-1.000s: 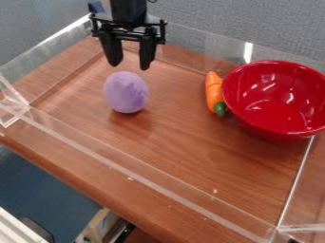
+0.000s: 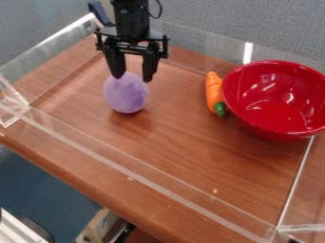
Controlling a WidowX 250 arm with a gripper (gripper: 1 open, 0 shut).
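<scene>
My black gripper (image 2: 132,67) hangs open at the top of the camera view, its two fingers apart and pointing down just above a purple egg-shaped object (image 2: 125,93), with nothing visible between them. An orange carrot (image 2: 214,90) with a green end lies to the right, against the left side of a red bowl (image 2: 275,104), which is empty.
The wooden surface (image 2: 165,161) is bordered by clear plastic walls (image 2: 203,47) along its edges. Bare wood fills the middle and front. Beyond the front-left edge is a dark gap with pale frame parts below.
My gripper has moved down, closer to the top of the purple object. The purple object, carrot and bowl have not moved.
</scene>
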